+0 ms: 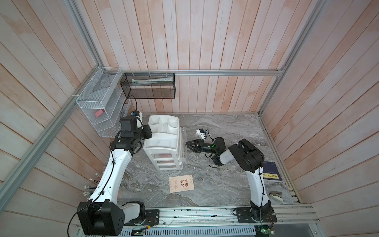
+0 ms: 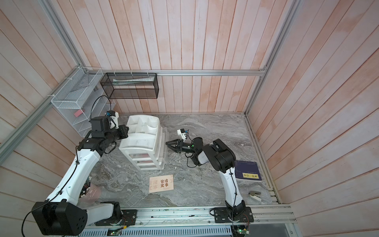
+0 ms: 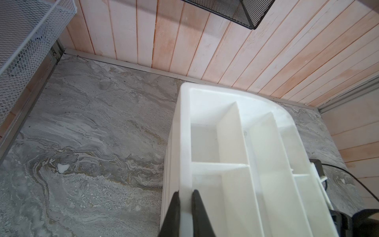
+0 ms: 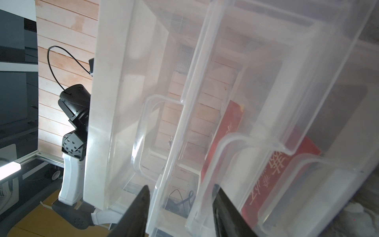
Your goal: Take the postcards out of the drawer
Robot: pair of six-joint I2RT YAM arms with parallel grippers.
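The white cabinet point(image 1: 161, 140) stands on the grey marbled surface, its clear drawers facing right. My left gripper is shut on the cabinet's upper rim point(image 3: 185, 130). At the drawer side, my right gripper stands part open, its fingers apart, by the handle edges of the clear drawers point(image 4: 169, 165). One drawer point(image 1: 184, 144) juts out a little from the cabinet. Through the clear plastic show a red card point(image 4: 229, 122) and a red card with pale writing point(image 4: 266, 181). Whether the right fingers touch a drawer cannot be told.
A beige postcard with dark characters point(image 1: 181, 183) lies in front of the cabinet. A dark blue card point(image 2: 246, 169) and a small pale object point(image 2: 255, 195) lie at the right. Wire shelves point(image 1: 100, 100) and a black mesh basket point(image 1: 148, 92) hang behind. The back right surface is clear.
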